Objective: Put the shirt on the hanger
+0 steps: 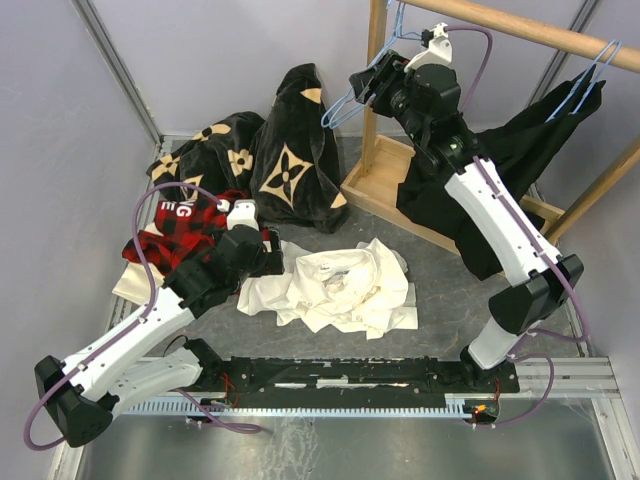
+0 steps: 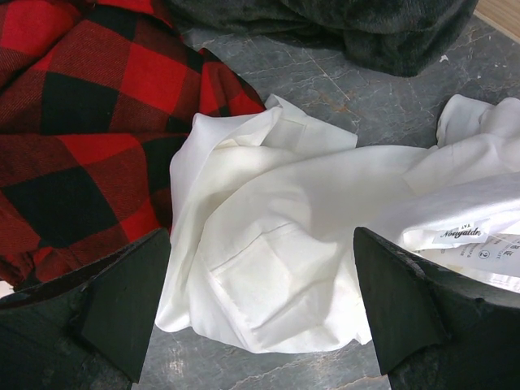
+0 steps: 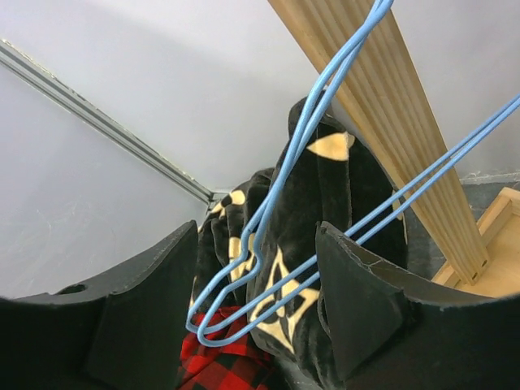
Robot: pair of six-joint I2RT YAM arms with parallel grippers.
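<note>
A crumpled white shirt [image 1: 345, 290] lies on the grey floor, its label visible in the left wrist view [image 2: 276, 260]. My left gripper [image 1: 268, 255] is open over the shirt's left part, fingers [image 2: 97, 325] spread wide. My right gripper [image 1: 365, 85] is up at the wooden rack, partly open around two blue wire hangers [image 1: 340, 105]. In the right wrist view the hangers [image 3: 272, 195] run down between the fingers, which appear apart from each other.
Red plaid cloth [image 1: 180, 240] and black patterned blankets [image 1: 290, 170] lie at the back left. A black garment [image 1: 480, 240] hangs from another hanger on the rack [image 1: 540, 30] at right.
</note>
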